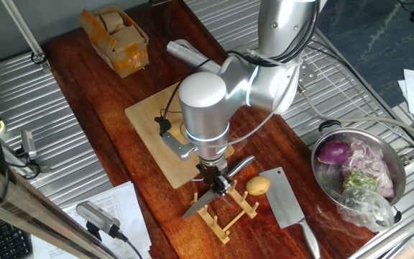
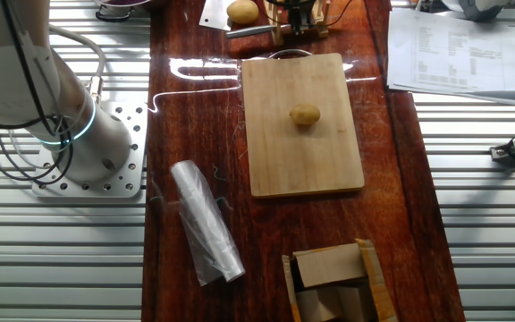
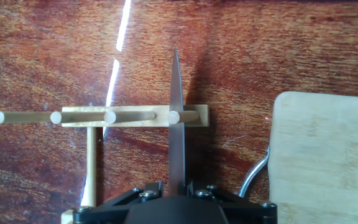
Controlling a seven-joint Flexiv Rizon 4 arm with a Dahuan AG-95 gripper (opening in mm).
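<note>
A knife [image 1: 198,204] with a pointed blade lies across the wooden peg rack [image 1: 219,229], its handle toward the cutting board side. Over the knife my gripper [image 1: 218,188] points down. In the wrist view the blade [image 3: 176,143] runs straight out from between the fingertips, which sit close on both sides; the gripper is still partly open around the knife. The blade passes by the rightmost peg of the rack [image 3: 132,116]. The handle is hidden there, but part of the handle [image 2: 250,31] shows in exterior view 2.
The cutting board [image 2: 280,161] bears one potato [image 2: 305,114]; another potato [image 1: 258,186] lies beside the rack, near a cleaver [image 1: 282,198]. A pot [image 1: 401,180] with vegetables, a cardboard box [image 1: 130,61] and a plastic roll [image 2: 208,224] stand farther off.
</note>
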